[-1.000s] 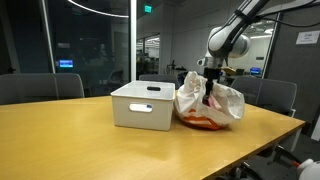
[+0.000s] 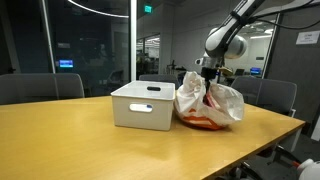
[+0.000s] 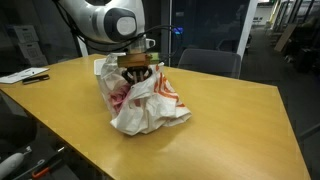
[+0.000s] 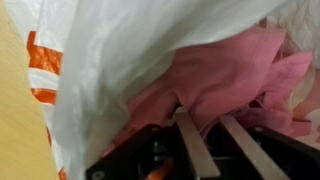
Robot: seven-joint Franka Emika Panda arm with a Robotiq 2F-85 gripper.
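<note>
A pink cloth [image 4: 215, 75] lies inside a white plastic bag [image 4: 120, 60] with orange markings. In the wrist view, the fingers [image 4: 197, 150] reach down into the cloth, a narrow gap between them. Pink folds lie right at their tips, but whether any are pinched cannot be seen. From outside, my gripper [image 3: 137, 72] points down into the mouth of the crumpled bag [image 3: 155, 105], whose sides partly hide it. A little pink shows through the bag opening in both exterior views.
To the left of the bag in exterior view 1 stands a white box [image 2: 144, 107] with a handle slot. The wooden table [image 2: 60, 130] is bare around it. Chairs [image 3: 209, 61] line the table's far edge.
The arm has shifted slightly to the left over the bag in exterior view 1. The bag and the white box stay in about the same place.
</note>
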